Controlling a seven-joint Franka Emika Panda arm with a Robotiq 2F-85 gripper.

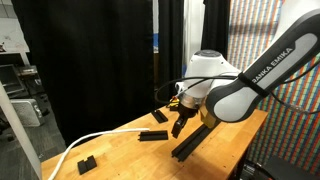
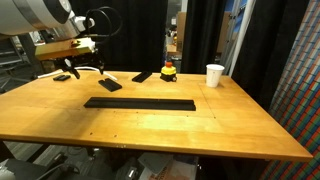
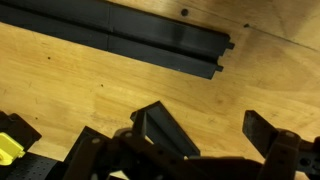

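My gripper is open, its black fingertips wide apart at either side of the wrist view, with nothing held between them. Below it on the table lies a short black piece (image 3: 168, 130), close to the left finger and partly covered by it. Long black rails (image 3: 120, 34) run side by side across the top of that view. From the side, the gripper (image 1: 179, 128) hangs over the wooden table near the rails (image 1: 188, 148) and to the right of a short black piece (image 1: 153, 135). Another short black piece (image 1: 160, 116) lies behind.
A small black block (image 1: 88, 164) and a white cable (image 1: 95, 138) occupy the table's left part. At the back stand a yellow-and-red button (image 2: 168, 71) and a white cup (image 2: 214, 75). The wooden table (image 2: 245, 120) is bare at its front right.
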